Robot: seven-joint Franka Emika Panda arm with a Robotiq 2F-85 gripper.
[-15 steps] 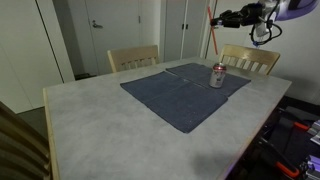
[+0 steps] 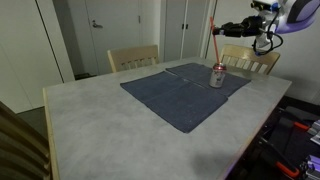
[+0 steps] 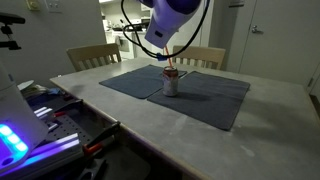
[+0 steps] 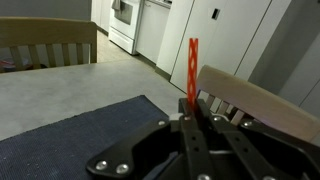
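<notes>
An orange-red straw stands nearly upright in my shut gripper, with part of it sticking up above the fingers. Below, the silver-and-red can is upright on the dark cloth. In the second exterior view the straw reaches down to the top of the can. Whether its lower end is inside the opening or only at the rim, I cannot tell. The wrist view shows the straw rising from between the black fingers; the can is hidden there.
Dark cloth mats cover the far right part of the pale table. Wooden chairs stand along the far side. The table's left part is bare.
My gripper has come down with the straw over the last second, bringing the straw's lower end to the top of the can. The can has not visibly moved.
</notes>
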